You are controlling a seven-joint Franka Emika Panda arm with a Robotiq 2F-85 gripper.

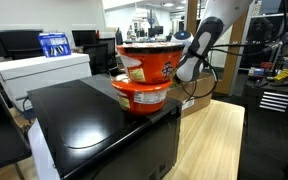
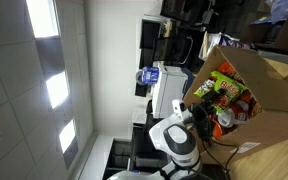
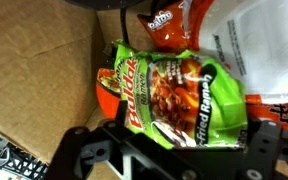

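Note:
My gripper is open over a green and red Buldak packet marked Fried Ramen [image 3: 174,95]. The packet lies between the two spread fingers in the wrist view, and whether they touch it cannot be told. In exterior view 2 the hand [image 2: 200,116] reaches into an open cardboard box [image 2: 269,98], where a green packet [image 2: 224,84] and other items lie. From exterior view 1, stacked red cups [image 1: 144,70] stand in front of the arm [image 1: 187,66] and hide part of the box.
A white and clear container [image 3: 254,45] and an orange-red packet [image 3: 176,22] crowd the ramen packet. The box's cardboard wall [image 3: 34,60] is close on the left. Another green bag [image 2: 57,88] stands inside the box. Bare wooden tabletop [image 1: 214,140] shows at the front.

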